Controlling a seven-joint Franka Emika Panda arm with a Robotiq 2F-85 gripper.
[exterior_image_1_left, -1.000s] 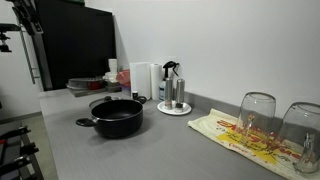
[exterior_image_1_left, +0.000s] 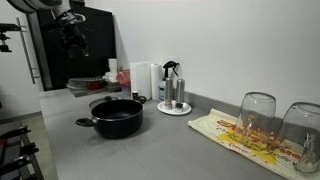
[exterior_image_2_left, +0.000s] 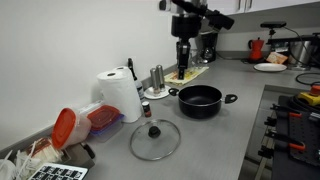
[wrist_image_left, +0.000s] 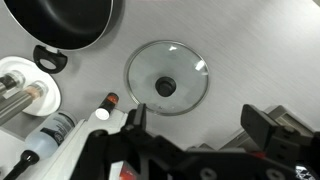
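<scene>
My gripper (exterior_image_2_left: 183, 62) is up in the air, open and with nothing between its fingers. The wrist view looks down past its two dark fingertips (wrist_image_left: 133, 123), which stand wide apart. A round glass lid (exterior_image_2_left: 155, 146) with a black knob lies flat on the counter. Seen from the wrist, the lid (wrist_image_left: 185, 88) is beyond the fingers, its knob near the middle of the view. A black two-handled pot (exterior_image_1_left: 118, 121) stands uncovered on the counter beside the lid. Only part of the pot (wrist_image_left: 72, 22) shows at the wrist view's upper left.
A white plate (exterior_image_1_left: 174, 110) holds two grinders, and a spray bottle stands beside it. A paper towel roll (exterior_image_2_left: 121, 92) and a small white-capped jar (wrist_image_left: 107, 101) stand by the lid. Two upturned glass jars (exterior_image_1_left: 256, 115) rest on a yellow-and-white cloth. The grey counter's front is clear.
In exterior view 1 the gripper has come in from the upper left edge, moving right and somewhat lower. The pot and the other objects have stayed put.
</scene>
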